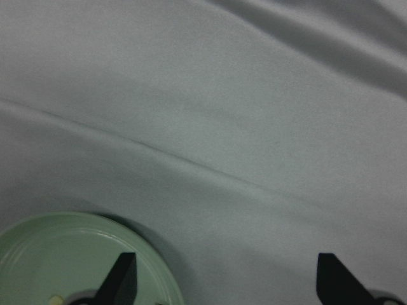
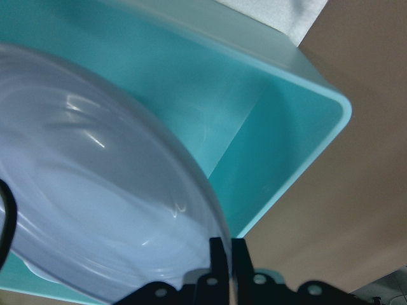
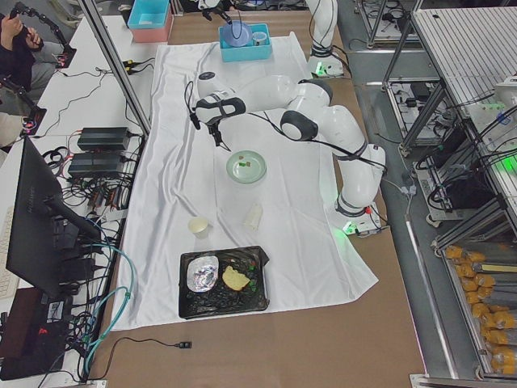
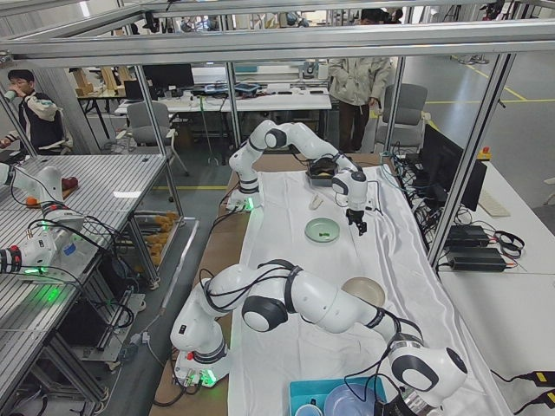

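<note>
A lavender plate (image 2: 102, 178) is in a teal bin (image 2: 286, 82), tilted in the right wrist view; my right gripper is shut on its rim. My left gripper stands open above the white cloth, beside and over the edge of a green plate (image 1: 70, 248), with nothing between its fingers. The green plate also shows mid-table in the camera left view, with small bits on it. A beige plate (image 4: 363, 290) lies on the cloth, mostly hidden behind the left arm in the camera left view.
A black tray (image 3: 224, 301) with foil and a yellow piece lies at the near end. A cream cup (image 3: 198, 225) and a pale item (image 3: 254, 217) lie between it and the green plate. The cloth's left side is clear.
</note>
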